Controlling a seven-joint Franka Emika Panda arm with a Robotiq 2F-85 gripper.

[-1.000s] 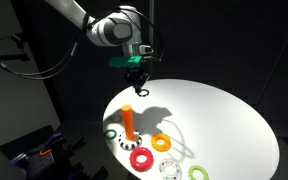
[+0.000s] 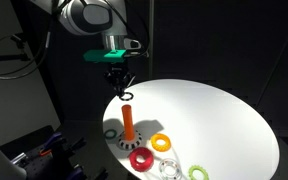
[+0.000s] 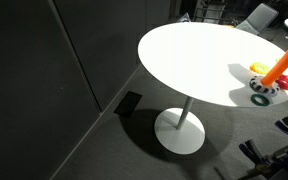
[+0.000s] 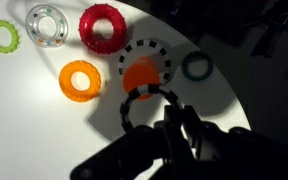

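Observation:
An orange post (image 2: 128, 122) stands upright near the table's edge, with a black-and-white ring (image 2: 130, 142) around its foot. Above the post's top hangs a second black-and-white ring, small and dark (image 2: 126, 96), with my gripper (image 2: 121, 88) shut on it. From the wrist view, this held ring (image 4: 127, 115) sits in front of the lower part of the orange post (image 4: 141, 76), apart from the ring on the table (image 4: 162, 54). My gripper grasps the held ring at its right side.
On the white table (image 2: 214, 115) lie an orange ring (image 2: 161, 142), a red ring (image 2: 141, 159), a clear ring (image 2: 170, 169) and a lime green ring (image 2: 198, 173). A dark green ring (image 2: 110, 133) lies by the near left edge. The table's far right is clear.
With the ring in its fingers, my gripper has moved left and lower in exterior view 1, coming closer to the top of the orange post. The rings on the table have stayed put.

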